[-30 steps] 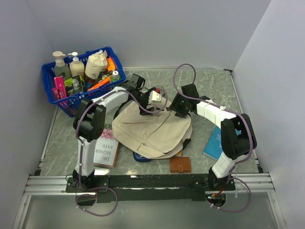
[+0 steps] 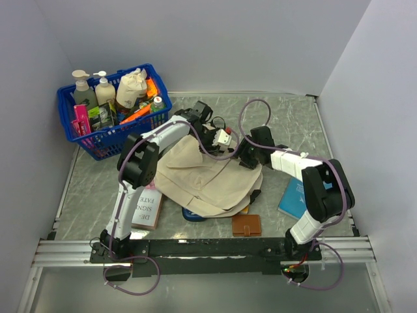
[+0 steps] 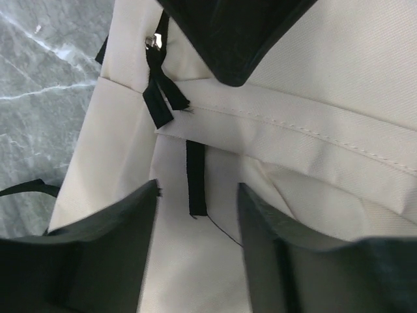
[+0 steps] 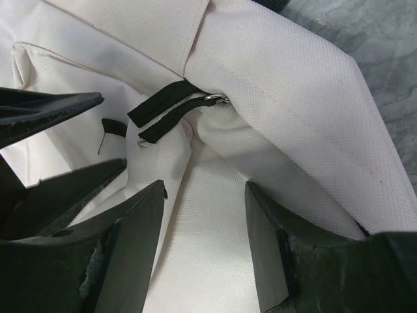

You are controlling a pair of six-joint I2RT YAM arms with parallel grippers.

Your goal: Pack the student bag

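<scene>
A cream canvas bag (image 2: 207,181) lies flat on the grey marbled table, spread between both arms. Near its upper end my left gripper (image 2: 220,151) and right gripper (image 2: 242,156) stand close together. In the left wrist view the fingers (image 3: 130,228) are apart, with a black zipper strap (image 3: 196,176) lying on the fabric in line with the gap. In the right wrist view the fingers (image 4: 140,225) are parted over bare cloth. Two black pull tabs (image 4: 172,111) with a metal zipper slider lie ahead of them. The dark fingers of the other gripper reach in from the left there.
A blue basket (image 2: 104,147) full of bottles and packets stands at the upper left. A white book (image 2: 147,208), a brown wallet (image 2: 246,225) and a blue book (image 2: 293,198) lie around the bag. Free table shows at the right.
My left arm has moved right along the bag's upper end, closing in on the right gripper. The right gripper has shifted slightly downward. The bag has barely moved.
</scene>
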